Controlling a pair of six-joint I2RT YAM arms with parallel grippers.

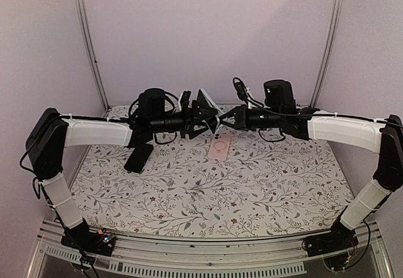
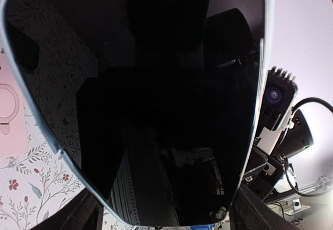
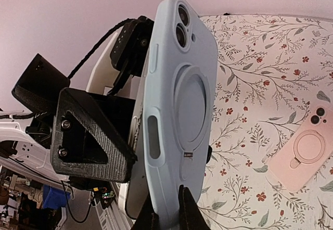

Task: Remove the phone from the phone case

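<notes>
A light blue phone case (image 3: 196, 131) is held up between my two arms, its ringed back toward the right wrist camera. In the left wrist view the phone's dark screen (image 2: 171, 100) fills much of the picture, framed by the pale case rim. My right gripper is shut on the near end of the case. My left gripper (image 1: 204, 118) is open around the side of the phone and case; one black finger (image 3: 93, 136) stands on the screen side. Beside the case edge a pale strip shows; I cannot tell how far the phone is out.
On the flowered table lies a pink phone case (image 1: 219, 147), below and close to the grippers. A black phone-shaped object (image 1: 138, 158) rests farther left. The front of the table is clear.
</notes>
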